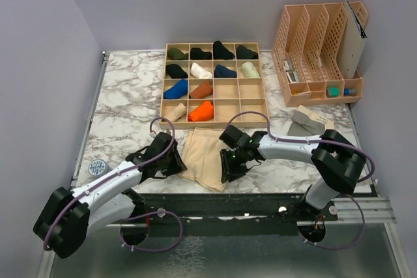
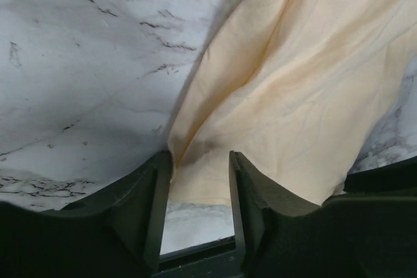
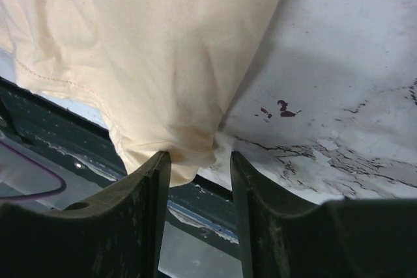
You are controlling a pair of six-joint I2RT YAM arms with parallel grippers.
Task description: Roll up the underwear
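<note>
The cream underwear (image 1: 203, 154) lies spread flat on the marble table at the front. At its left front corner stands my left gripper (image 1: 183, 170). In the left wrist view the left gripper is part open, with the cloth's edge (image 2: 195, 177) passing between its fingers. My right gripper (image 1: 226, 179) is over the cloth's right front edge. Seen from the right wrist, the right gripper is also part open, and a bunched corner of the cloth (image 3: 192, 154) lies between its fingers.
A wooden divider box (image 1: 227, 109) with several rolled garments stands behind the cloth, some compartments empty. Grey and beige cloths (image 1: 306, 124) lie at the right. A round tin (image 1: 98, 167) sits at the left. The table's front edge (image 1: 228, 194) is close to both grippers.
</note>
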